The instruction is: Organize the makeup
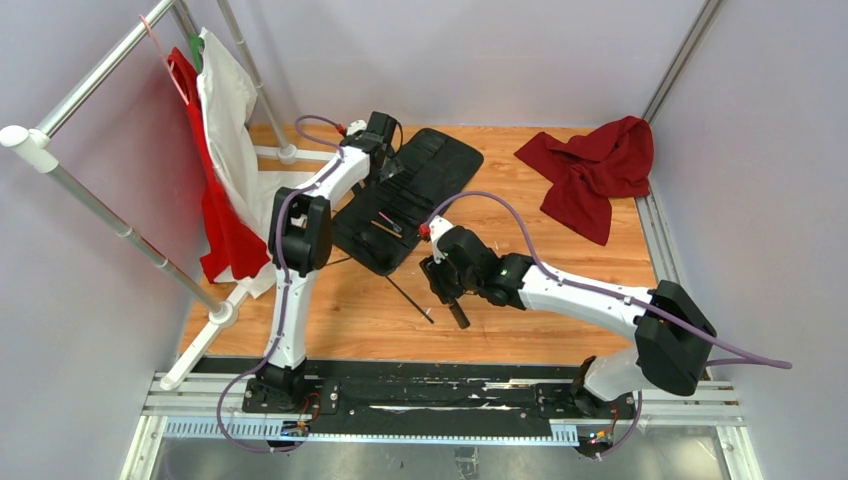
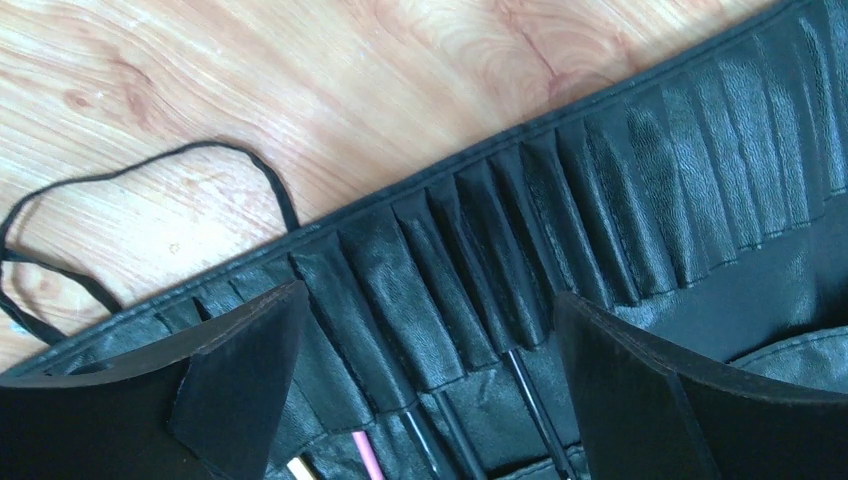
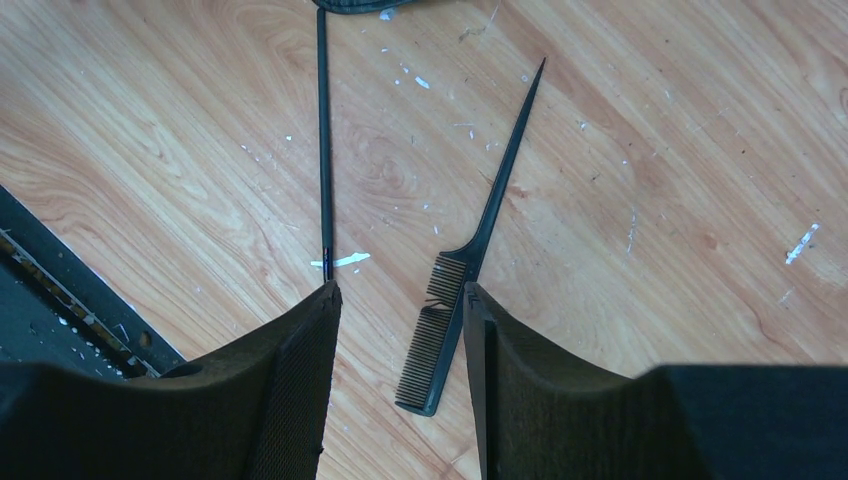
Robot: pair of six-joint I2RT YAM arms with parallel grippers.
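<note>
The black makeup roll (image 1: 432,160) lies unrolled across the back middle of the table. In the left wrist view its row of pockets (image 2: 420,290) runs diagonally; a pink stick (image 2: 367,455) and several dark ones poke out of them. Above these pockets my left gripper stands open, with nothing held. A black comb (image 3: 440,320) with a pointed tail rests on bare wood, and left of it a thin black stick (image 3: 325,150) reaches out from the roll's edge. Over the comb hovers my right gripper, open and empty.
A crumpled dark red cloth (image 1: 600,170) occupies the back right. At the left stands a white rack (image 1: 130,235) with red and white garments hanging. The roll's thin tie cord (image 2: 140,165) loops on the wood. Front right wood is clear.
</note>
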